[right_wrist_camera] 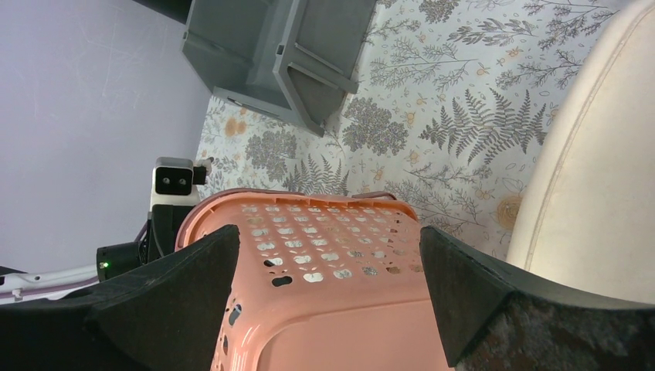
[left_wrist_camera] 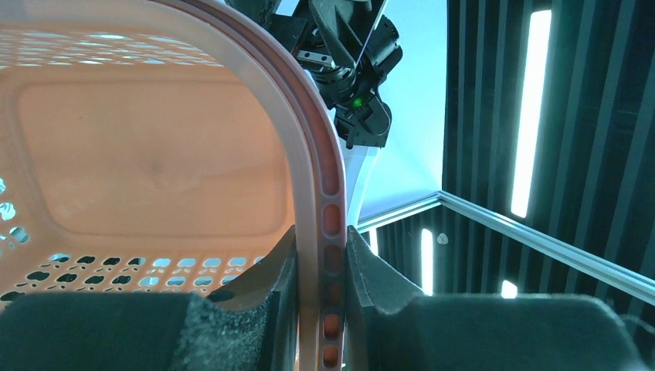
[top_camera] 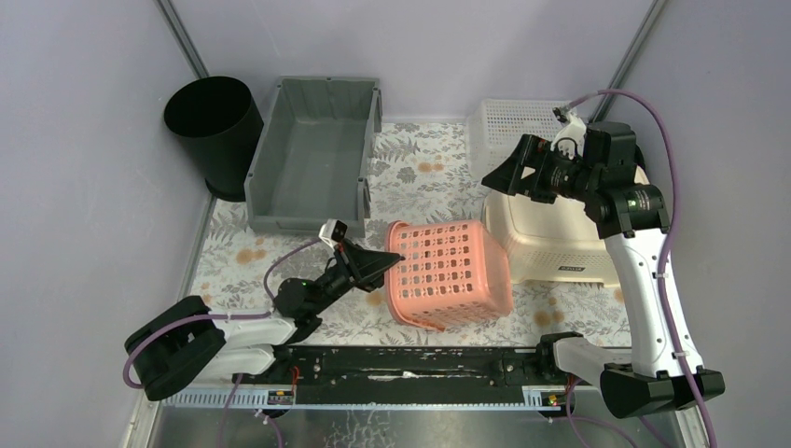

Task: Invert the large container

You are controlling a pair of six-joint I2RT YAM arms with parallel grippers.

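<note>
A salmon-pink perforated basket (top_camera: 448,273) lies tipped on its side in the top view, its open mouth facing left and its base facing right. My left gripper (top_camera: 399,259) is shut on the rim, and in the left wrist view that rim (left_wrist_camera: 318,201) runs straight between its fingers. Higher up and to the right, my right gripper (top_camera: 492,181) stands apart from the basket. Its fingers (right_wrist_camera: 471,297) are spread with nothing gripped, and the basket shows beyond them in the right wrist view. Whether the basket touches the table cannot be told.
Close to the basket's right lies a cream container (top_camera: 550,261), base up, with a white crate (top_camera: 522,117) behind. A grey bin (top_camera: 322,149) and a black bucket (top_camera: 216,135) occupy the back left. Patterned table (top_camera: 415,173) is bare between bin and crate.
</note>
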